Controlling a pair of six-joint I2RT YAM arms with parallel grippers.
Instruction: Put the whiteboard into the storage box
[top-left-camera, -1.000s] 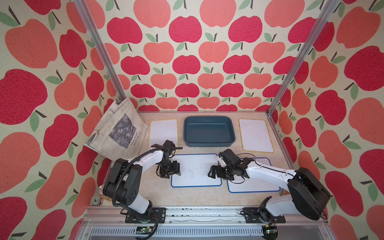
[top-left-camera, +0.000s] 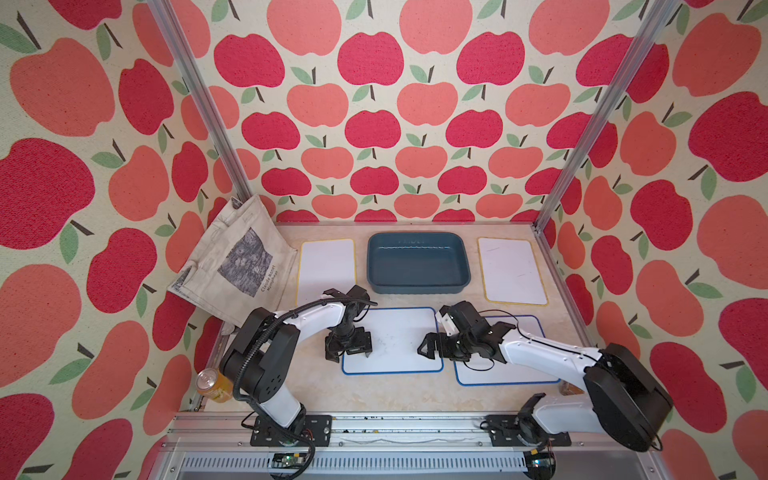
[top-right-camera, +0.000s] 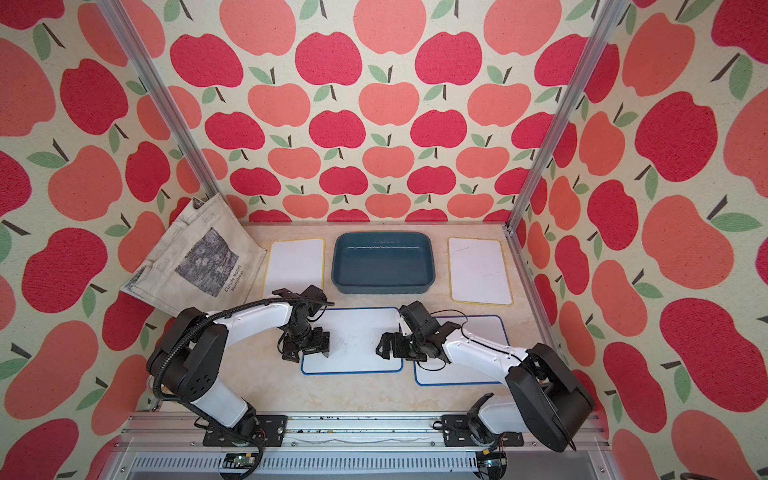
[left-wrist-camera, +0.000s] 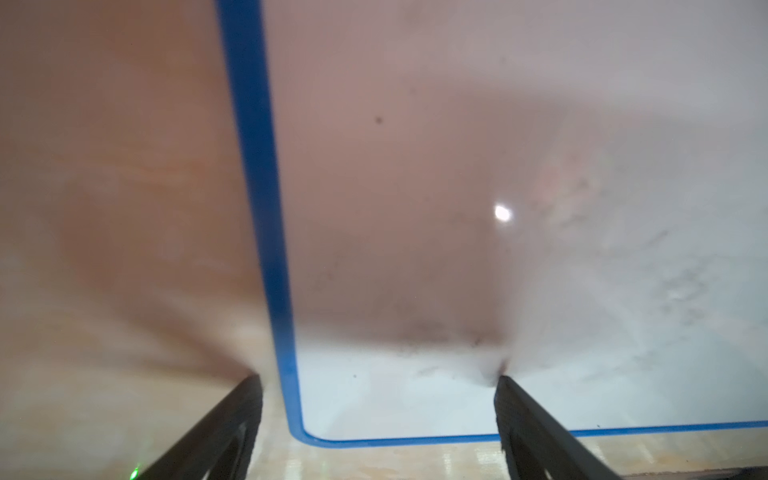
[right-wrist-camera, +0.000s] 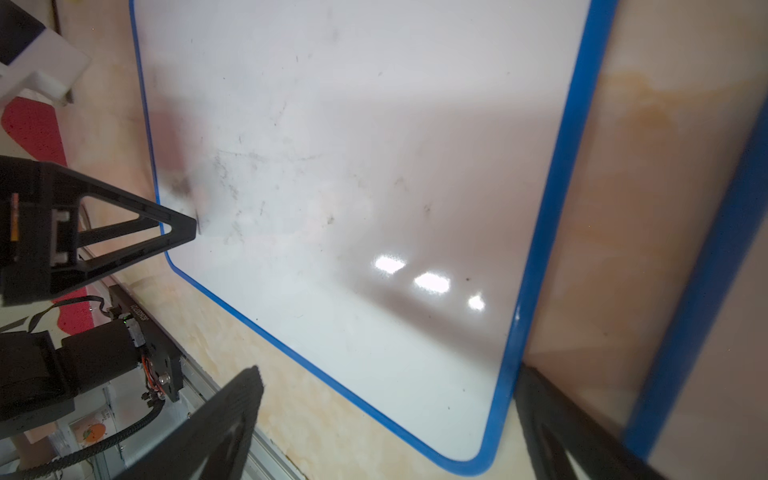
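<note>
A blue-edged whiteboard (top-left-camera: 398, 337) lies flat on the table in front of the dark teal storage box (top-left-camera: 418, 276), which looks empty. At the board's left edge, my left gripper is open; in the left wrist view its fingers straddle the blue border, one over the table and the other over the white surface. My right gripper also stands open at the board's right edge. One of its fingers (right-wrist-camera: 552, 424) is just outside the right border, close to or touching it; the other is above the board's white surface. Neither holds the board.
A second blue-edged whiteboard (top-left-camera: 520, 369) lies under the right arm, with a narrow gap between the boards. Yellow-edged boards (top-left-camera: 326, 264) (top-left-camera: 512, 270) flank the box. A cloth bag (top-left-camera: 240, 260) leans at the left, above a can (top-left-camera: 213, 385).
My left gripper has shifted right and slightly toward the front, further over the middle board's left edge. The right gripper has moved only slightly. The boards and box have stayed put.
</note>
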